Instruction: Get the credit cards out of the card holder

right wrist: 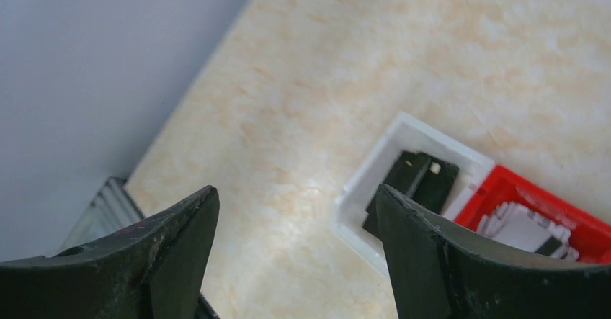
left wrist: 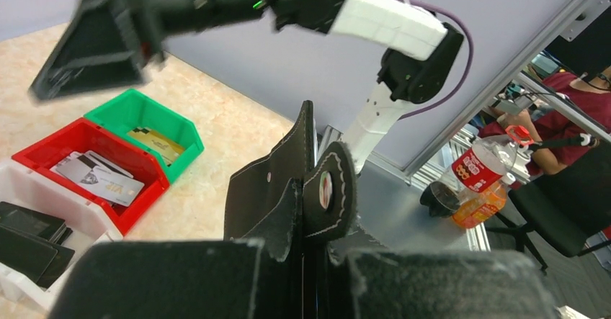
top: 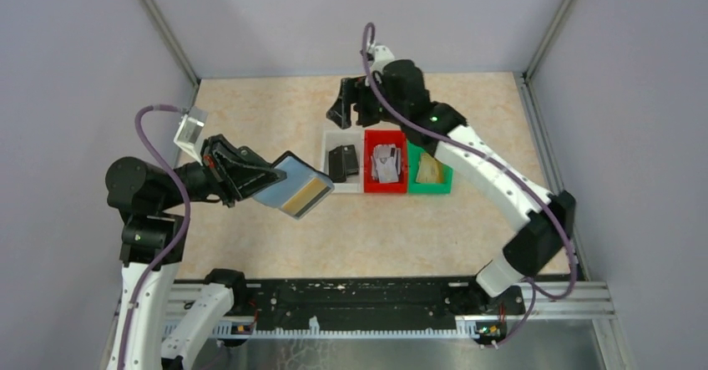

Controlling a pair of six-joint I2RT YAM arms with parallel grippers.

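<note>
My left gripper (top: 269, 172) is shut on a card holder (top: 292, 185); from above its blue-grey face with a gold band shows, and in the left wrist view its dark stitched leather (left wrist: 259, 196) stands between the fingers. My right gripper (top: 341, 107), blurred, is raised above the back of the white bin (top: 330, 181), open with nothing visible between its fingers. That bin holds dark wallets (right wrist: 434, 186). The red bin (top: 386, 185) holds several light cards (left wrist: 108, 182), the green bin (top: 430, 188) yellowish ones.
The three bins stand side by side at the table's middle. The front and left of the tabletop are clear apart from the arms above. Grey walls bound the sides and back.
</note>
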